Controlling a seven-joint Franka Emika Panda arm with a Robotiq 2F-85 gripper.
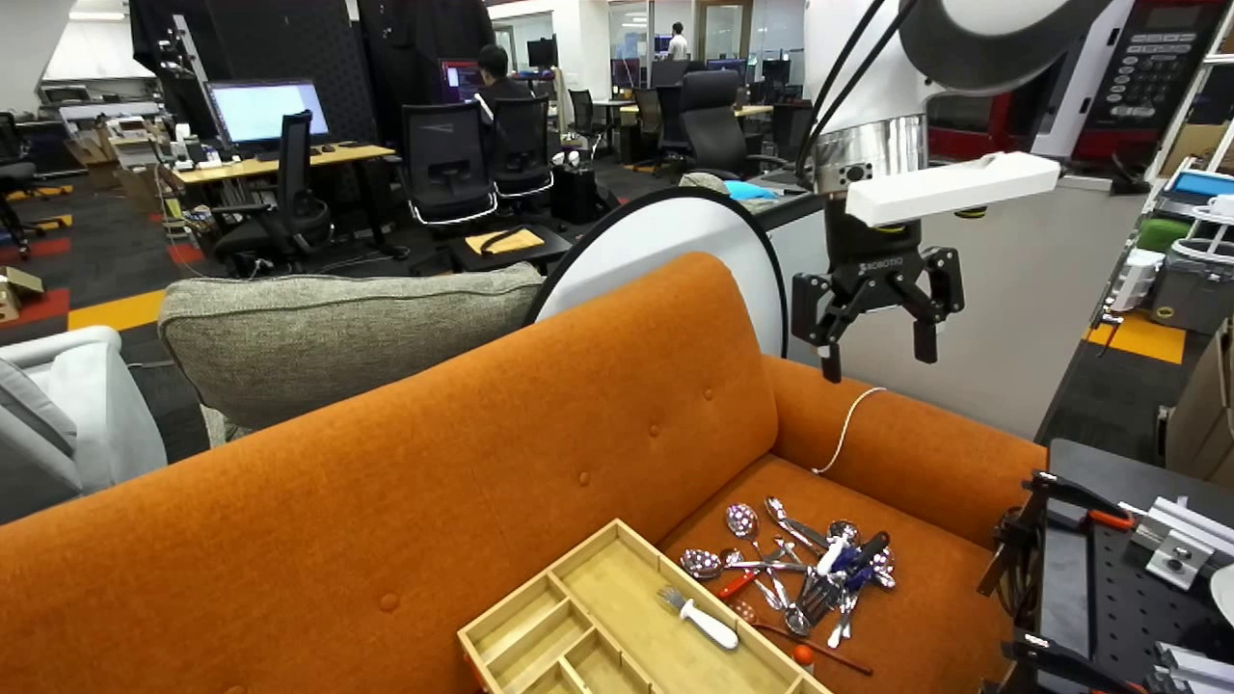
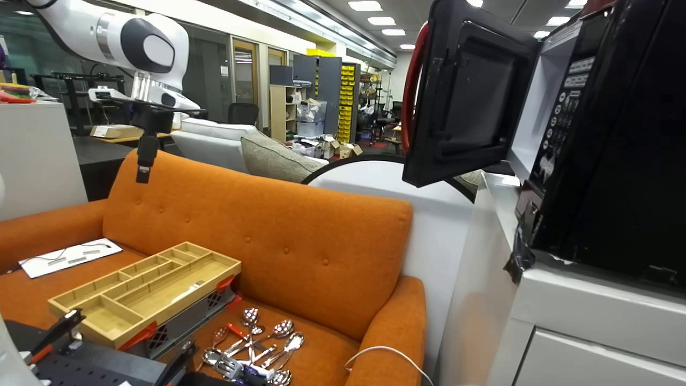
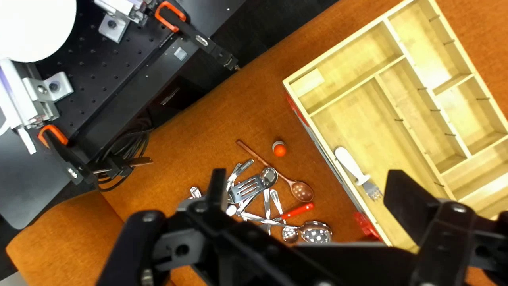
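Note:
High above the orange couch seat hangs my gripper [image 1: 879, 357], its fingers spread wide and nothing between them. Below it lies a heap of utensils with a metal spoon [image 3: 316, 232], a red-handled utensil [image 3: 297, 211], a slotted turner [image 3: 246, 188] and a brown spoon [image 3: 301, 191]. To one side is a wooden organizer tray [image 3: 333, 179] with several compartments. A white-handled fork [image 3: 350, 163] lies in its large compartment. My gripper hides part of the heap and the tray's lower end in the wrist view.
A small orange-topped object [image 3: 279, 148] sits between heap and tray. A black table [image 3: 143, 81] with clamps borders the couch. The microwave [image 2: 598, 148] stands with its door open. The air around my gripper is free.

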